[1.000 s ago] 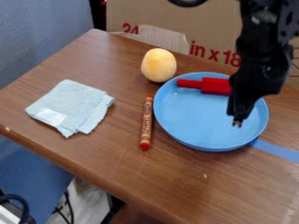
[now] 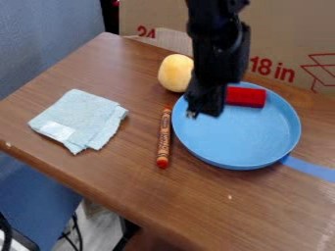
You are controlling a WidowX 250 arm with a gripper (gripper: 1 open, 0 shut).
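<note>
The dark gripper (image 2: 207, 93) hangs over the left part of a blue plate (image 2: 249, 137), partly in front of a red object (image 2: 246, 96) at the plate's back. I cannot tell whether its fingers are open or shut. A brown crayon-like stick (image 2: 164, 139) with red ends lies beside the plate on the left. A pale yellow, rounded object (image 2: 175, 73) stands behind it. A folded light blue cloth (image 2: 81, 121) lies at the left.
A cardboard box (image 2: 288, 39) stands along the back. A blue tape strip (image 2: 311, 170) runs off to the right. The table's front middle (image 2: 197, 211) is clear; its left edge borders a blue surface.
The gripper has moved left across the plate, from its right side to its left part. The plate and objects beside it look unmoved.
</note>
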